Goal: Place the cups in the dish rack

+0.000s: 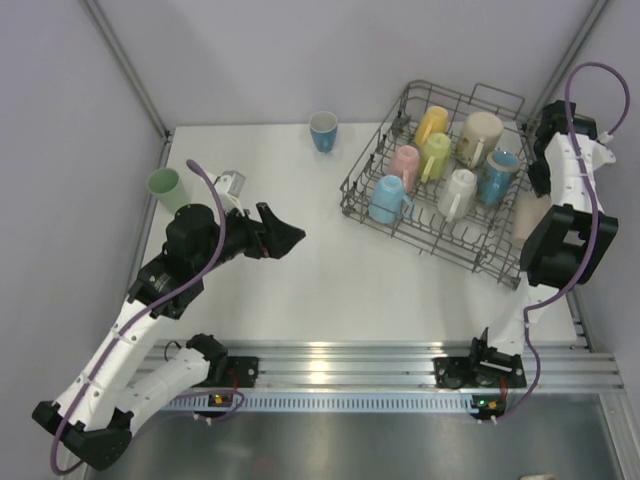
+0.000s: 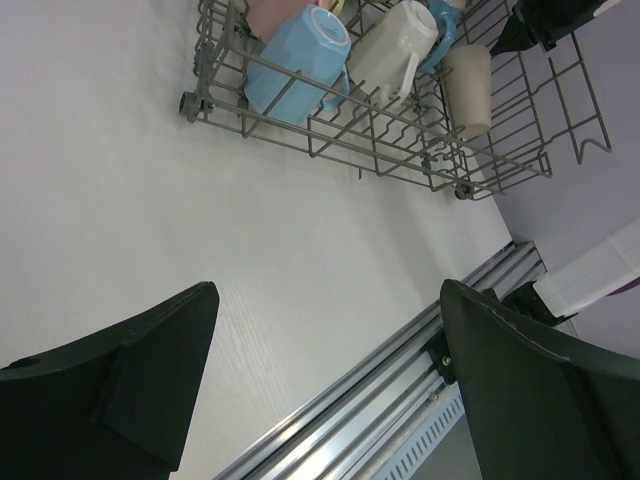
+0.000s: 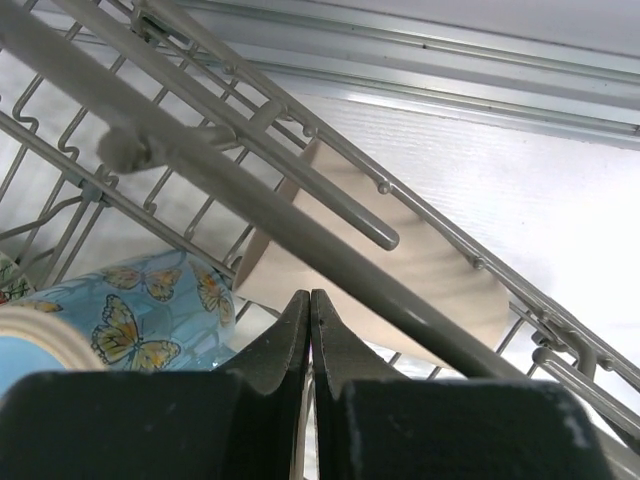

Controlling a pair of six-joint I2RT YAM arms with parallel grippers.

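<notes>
The beige cup (image 3: 385, 240) lies on its side along the right side of the dish rack (image 1: 425, 235), behind rack bars in the right wrist view. My right gripper is shut with nothing between its fingers; the cup is outside them. In the rack sit a butterfly-patterned blue cup (image 1: 498, 178), a white mug (image 1: 458, 195), a light blue mug (image 1: 387, 200), a pink mug (image 1: 404, 165), a green mug (image 1: 435, 157), a yellow mug (image 1: 432, 122) and a large patterned cup (image 1: 479, 136). My left gripper stands open and empty over the table.
A green cup (image 1: 167, 188) stands at the table's left edge and a blue cup (image 1: 323, 130) near its back. Thick rack bars (image 3: 270, 215) cross close in front of my right gripper. The table's middle (image 1: 330, 270) is bare.
</notes>
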